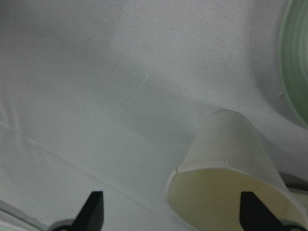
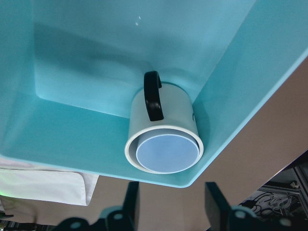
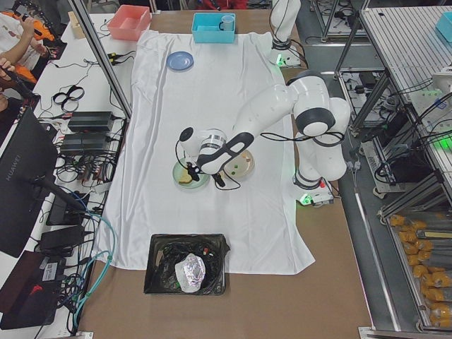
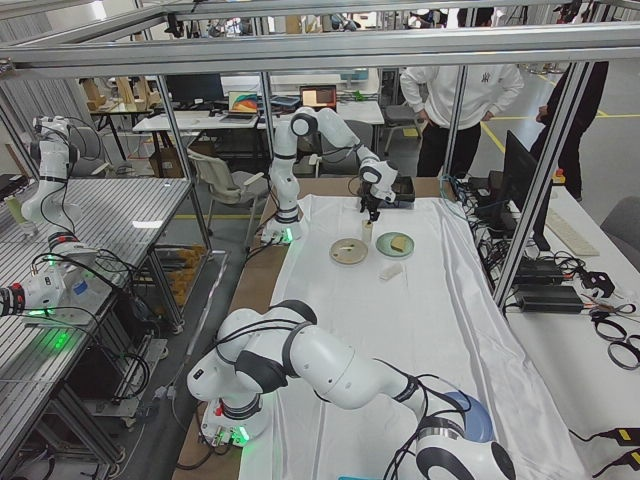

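A white cone-shaped paper cup (image 1: 224, 144) stands upright on the cloth beside a green plate (image 1: 293, 57), under my open left gripper; it also appears upright in the right camera (image 4: 367, 231). A green plate (image 4: 395, 244) holds a yellow piece; a beige plate (image 4: 349, 251) is beside it. My right gripper is open at a teal bin (image 2: 72, 130), outside its rim, with nothing between the fingers. A white mug (image 2: 171, 108) with a black handle and a pale blue cup (image 2: 167, 152) inside it rests in the bin.
A black-lined bin (image 3: 162, 261) with a silver bag stands at the cloth's end. A blue plate (image 3: 180, 61) lies near the teal bin. A pink bin (image 3: 129, 21) is on the side table. The middle of the cloth is mostly clear.
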